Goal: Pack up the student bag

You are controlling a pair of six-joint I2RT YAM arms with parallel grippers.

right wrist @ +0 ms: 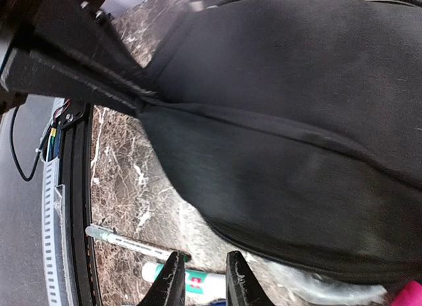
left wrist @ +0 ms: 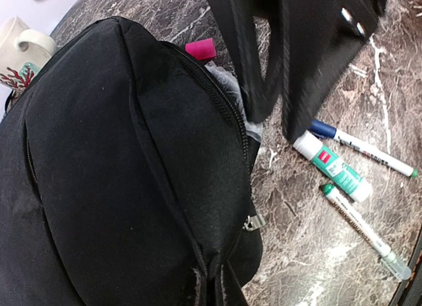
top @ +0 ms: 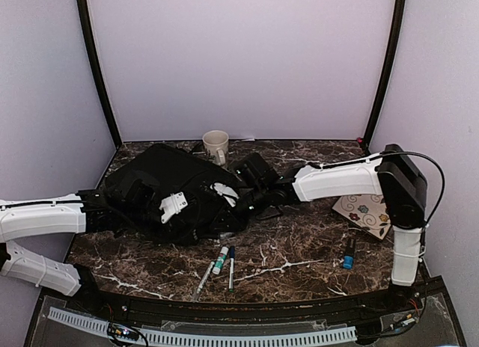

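The black bag [top: 161, 171] lies on the marble table, its zipper edge facing right. My left gripper is shut at the bag's front corner, on the fabric fold by the zip. My right gripper is over the bag's right edge in the top view; in its own view dark fabric lies above the fingertips, and what is between them is unclear. A glue stick [left wrist: 333, 167], a blue-capped marker [left wrist: 366, 149] and a green marker [left wrist: 362, 230] lie in front of the bag. A pink object [left wrist: 200, 49] is beside it.
A white mug [top: 213, 143] stands behind the bag. A floral-patterned square [top: 359, 209] lies at the right, with a dark blue-ended item [top: 348, 257] in front. The right front of the table is mostly clear.
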